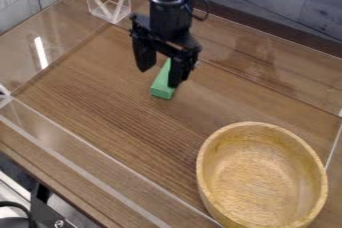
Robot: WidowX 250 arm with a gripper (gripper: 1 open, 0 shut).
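Observation:
My gripper (163, 60) is a black two-fingered head at the upper middle, its fingers open and pointing down. Just below and between them lies a green block (166, 89) on the wooden table, its upper part partly hidden by the gripper.
A large tan oval bowl (261, 177) fills the lower right. A clear V-shaped stand (107, 4) is at the top left and another clear one at the left edge. The rest of the wooden table (94, 122) is mostly clear.

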